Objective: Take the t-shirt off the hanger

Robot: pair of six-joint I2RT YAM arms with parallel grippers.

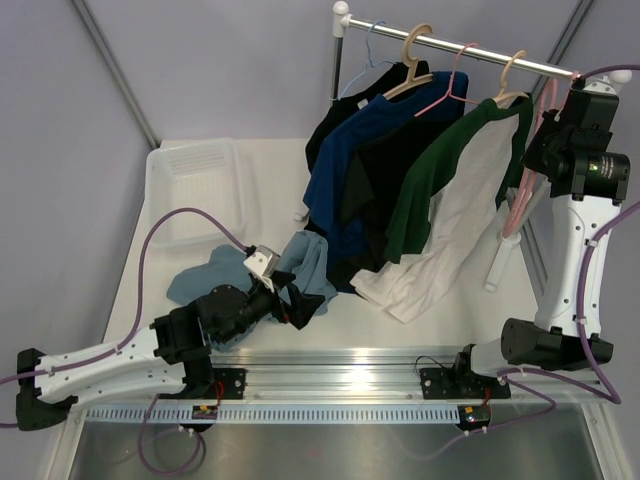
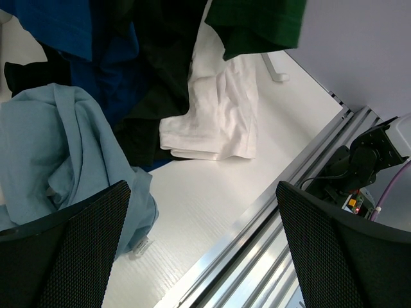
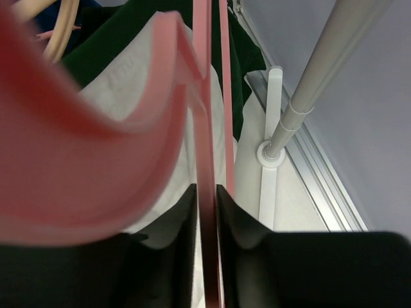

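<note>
A clothes rail (image 1: 452,45) holds garments on hangers: black, blue (image 1: 335,185), black, and a green-and-white shirt (image 1: 465,190) at the right. Pink hangers (image 3: 202,128) hang at the rail's right end. My right gripper is there, its fingers part open around a pink hanger's vertical strip. My left gripper (image 1: 305,300) is low at front left, open with nothing between its fingers, above a light blue cloth (image 2: 58,147).
A white plastic basket (image 1: 195,192) sits at back left. The rail's grey post (image 3: 302,102) and white foot (image 3: 268,199) stand beside the right gripper. Bare floor (image 2: 192,205) shows at the front.
</note>
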